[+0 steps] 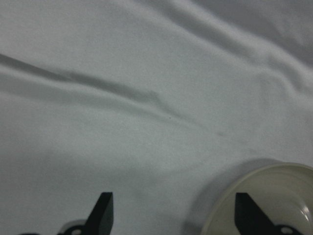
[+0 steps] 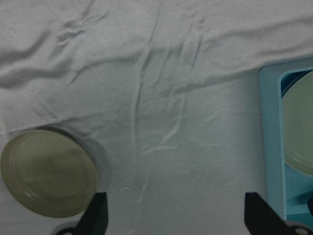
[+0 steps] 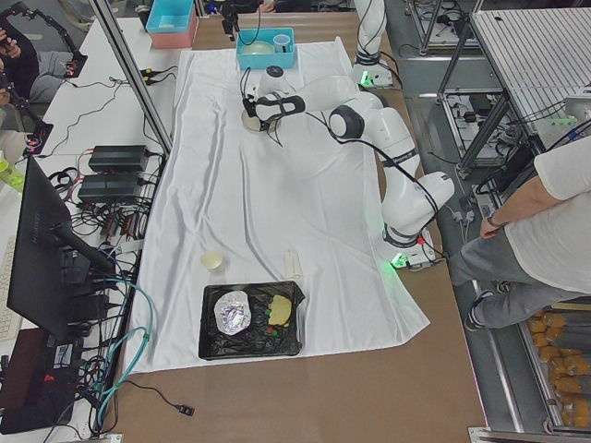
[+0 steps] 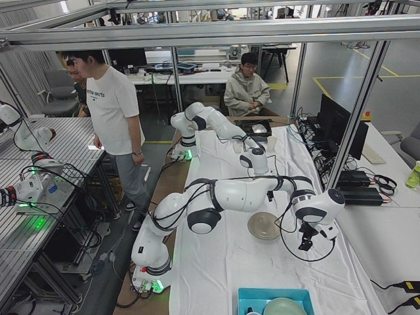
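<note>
In the left wrist view a pale bowl (image 1: 271, 191) lies at lower right, partly under one finger of my left gripper, whose fingers stand apart with nothing between them. The right wrist view shows my right gripper open over bare cloth, a beige plate (image 2: 49, 174) to its left and a blue bin (image 2: 271, 137) holding a pale green plate (image 2: 298, 122) to its right. A black tray (image 3: 212, 341) at the near end holds a foil item (image 3: 232, 312) and a yellow piece (image 3: 280, 309).
A small cream cup (image 3: 212, 261) and a pale slim item (image 3: 292, 264) lie near the black tray. A monitor (image 3: 51, 249) and cables line one side. A person (image 4: 115, 125) stands beside the table. The middle cloth is mostly clear.
</note>
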